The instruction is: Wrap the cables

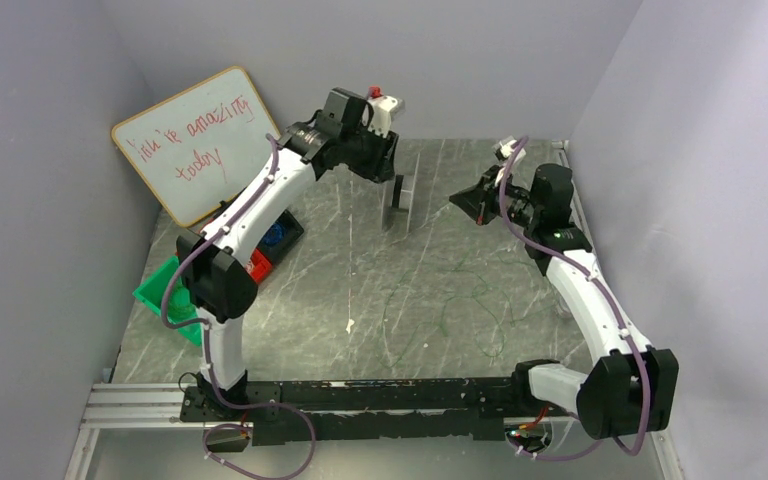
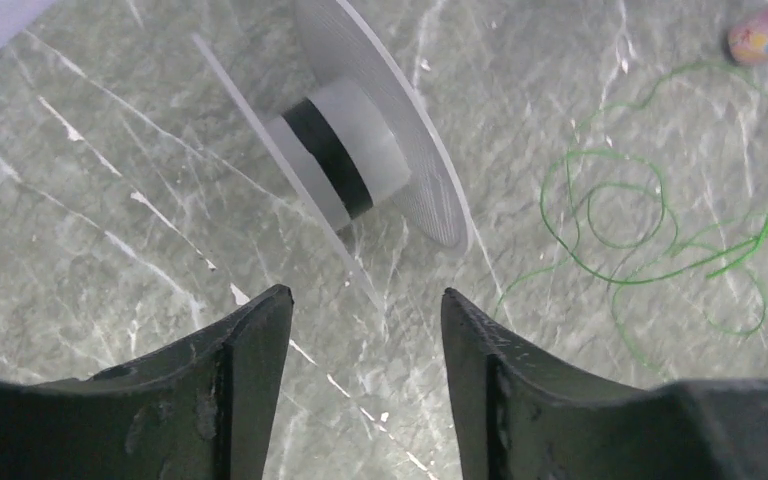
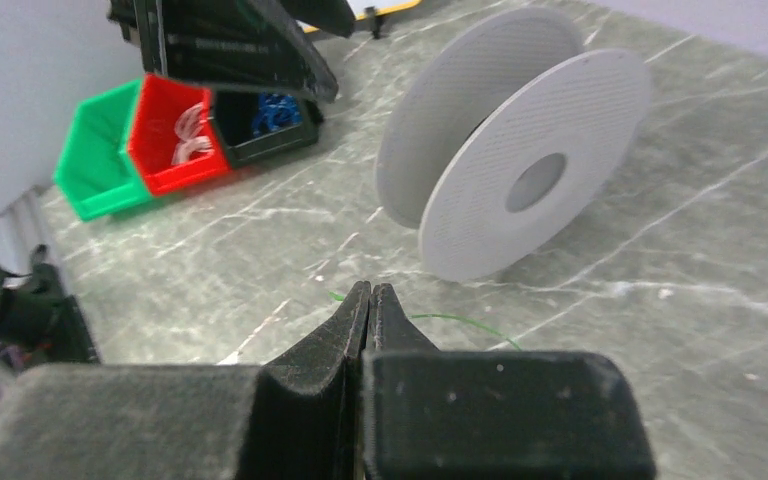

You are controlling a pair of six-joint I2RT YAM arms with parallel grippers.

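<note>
A white spool with a black band (image 2: pixel 330 150) stands in the upper middle of the table, between the grippers. Above and left of it, my left gripper is part open, nothing between its fingers. My right gripper is shut at the right of the spool, pointing toward it (image 3: pixel 530 200); a thin green cable shows behind its tips, and I cannot tell whether it is held. Loose green cable (image 2: pixel 610 270) lies in loops on the middle and right of the table (image 1: pixel 480 300).
Green (image 3: pixel 100 145), red (image 3: pixel 150 130) and black (image 3: pixel 250 150) bins stand at the left, partly under the left arm. A whiteboard (image 1: pixel 190 130) leans at the back left. The front middle of the table is clear apart from thin cable.
</note>
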